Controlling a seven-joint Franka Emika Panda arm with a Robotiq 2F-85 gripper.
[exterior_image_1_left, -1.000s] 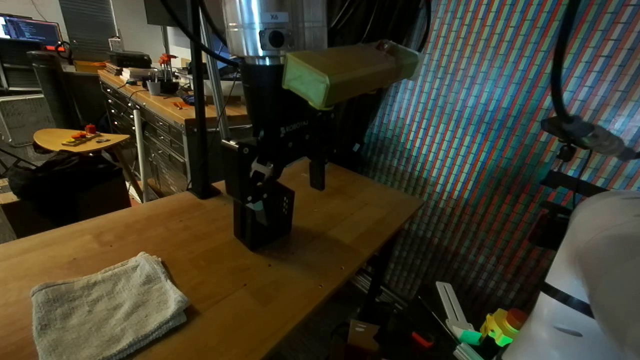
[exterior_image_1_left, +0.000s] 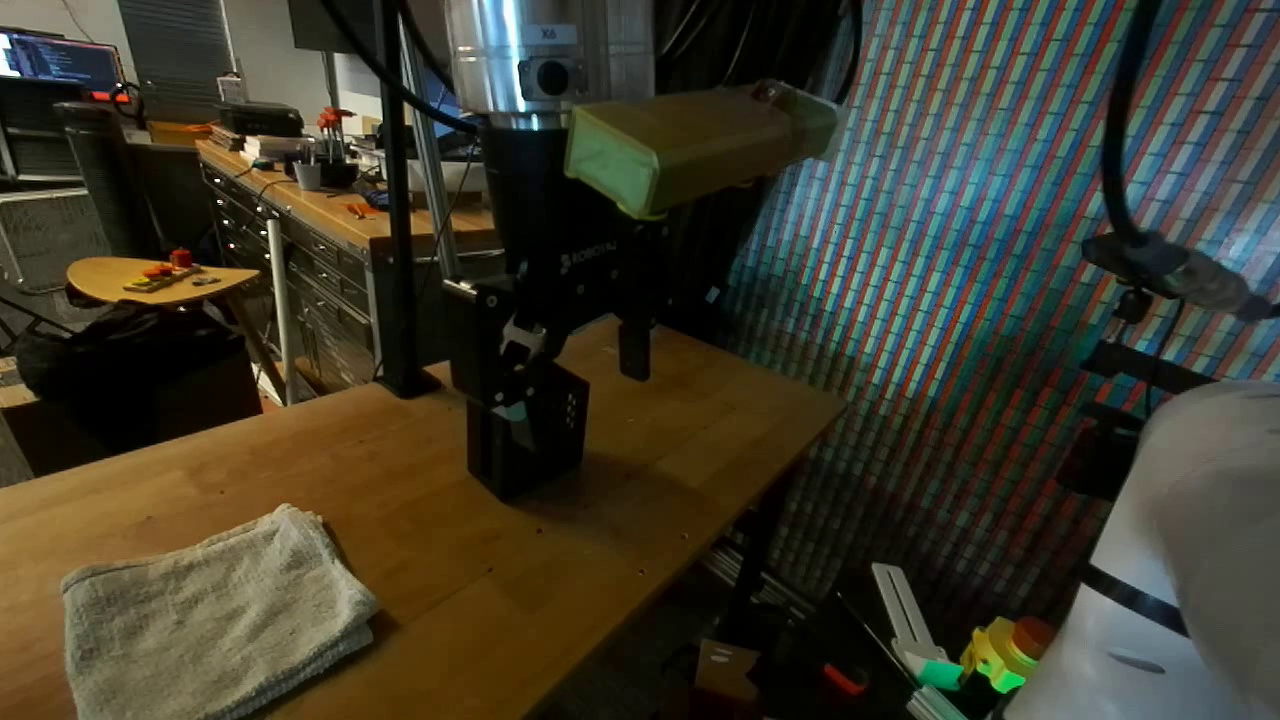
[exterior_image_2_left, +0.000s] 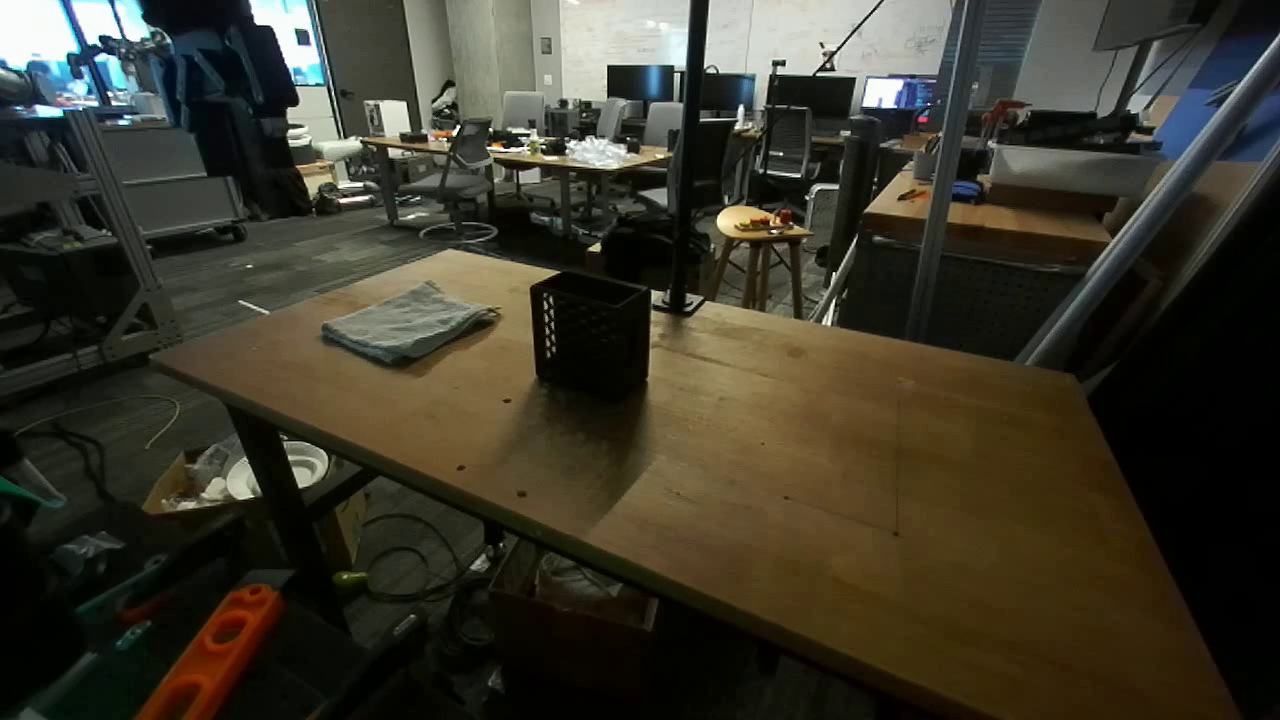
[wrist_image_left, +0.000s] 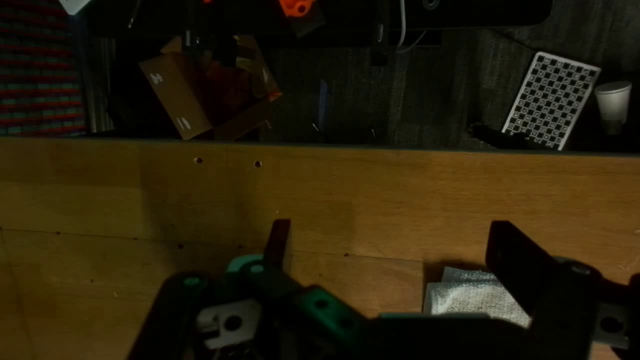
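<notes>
My gripper (exterior_image_1_left: 578, 390) stands open over the table, its two fingers wide apart with nothing between them. In the wrist view the gripper spans bare wood. A black crate with perforated walls stands upright on the table; in exterior view 1 the gripper's left finger partly covers the crate (exterior_image_1_left: 560, 432). Exterior view 2 shows the crate (exterior_image_2_left: 590, 336) whole, its inside dark. A folded grey cloth (exterior_image_1_left: 216, 612) lies flat on the wood, apart from the crate. Part of this cloth (wrist_image_left: 474, 300) shows beneath the right finger in the wrist view.
The wooden table (exterior_image_2_left: 840, 456) is clear to the right of the crate in exterior view 2. A dark upright post (exterior_image_2_left: 686, 156) rises at its far edge. Beyond the near edge, cardboard boxes (wrist_image_left: 180, 90) sit on the floor. A mosaic-like wall (exterior_image_1_left: 912, 300) stands past the table's end.
</notes>
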